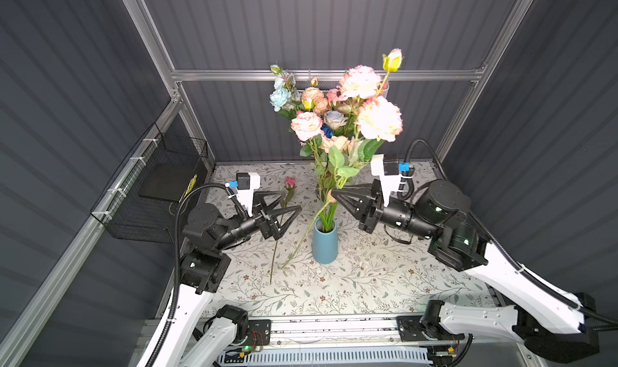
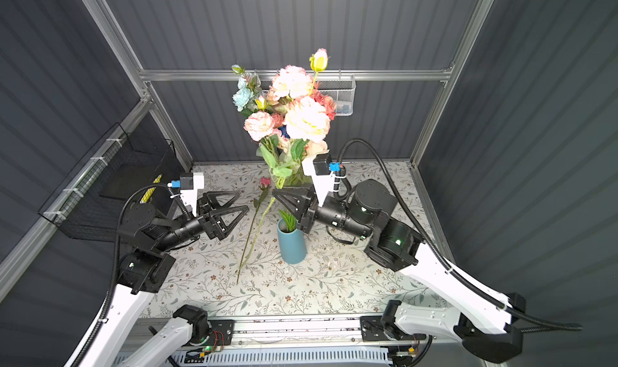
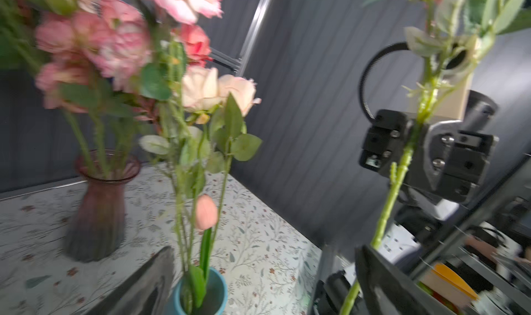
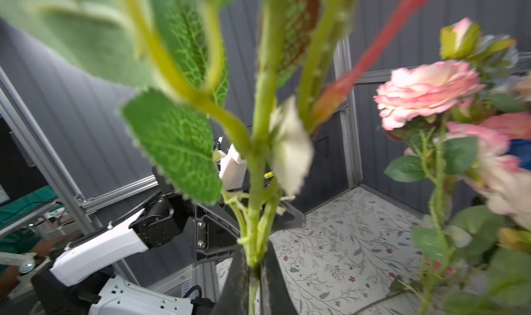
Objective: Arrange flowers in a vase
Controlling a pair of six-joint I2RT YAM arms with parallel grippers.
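A blue vase (image 1: 324, 244) with flower stems stands mid-table. Behind it, in the left wrist view, a pink glass vase (image 3: 95, 221) holds a bouquet. My right gripper (image 2: 276, 193) is shut on a green flower stem (image 4: 254, 204), raised above and beside the blue vase, carrying large pale pink blooms (image 2: 307, 119). My left gripper (image 1: 293, 201) is open to the left of the blue vase; the held stem runs in front of its view between the fingers, apparently not grasped.
A single rose (image 1: 290, 181) with a long stem lies on the table (image 2: 334, 283) left of the vase. A wire basket (image 1: 148, 186) hangs on the left wall. The front of the table is clear.
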